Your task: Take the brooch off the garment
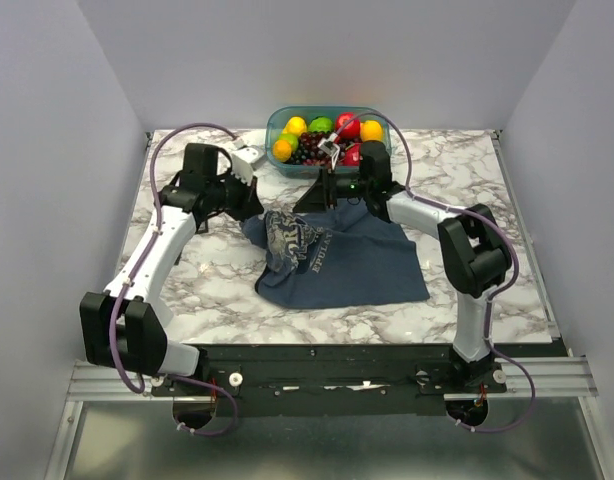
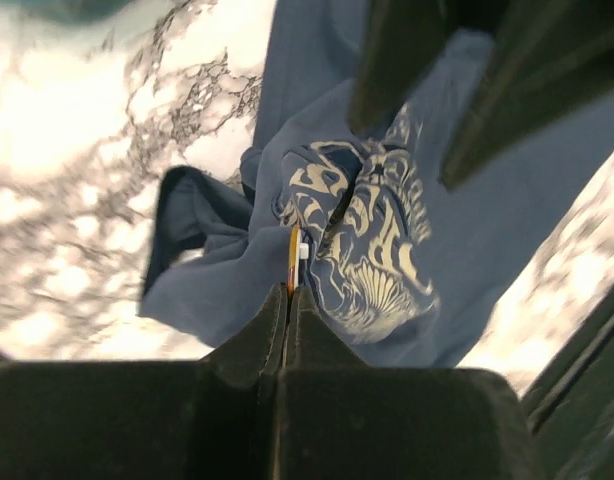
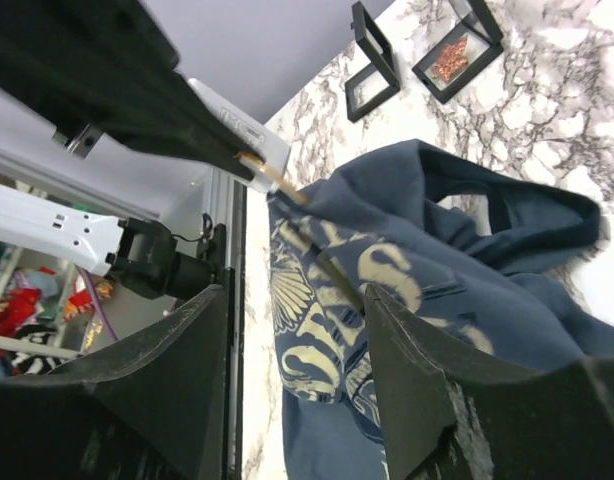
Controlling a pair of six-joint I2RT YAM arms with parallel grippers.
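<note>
The dark blue garment with cream print lies bunched at its left end. My left gripper is over that bunched end, its fingers shut on the thin edge of the brooch, which shows orange with a white bit. In the right wrist view the brooch sits at the left fingertips, close against the cloth; whether its pin is still through the fabric I cannot tell. Close by on the right, my right gripper stands open, with nothing held between its fingers; the printed cloth lies beyond them.
A clear bin of fruit stands at the back. Left of the garment lie small black-framed boxes, one with an orange-red piece in it. Marble tabletop is free on the right.
</note>
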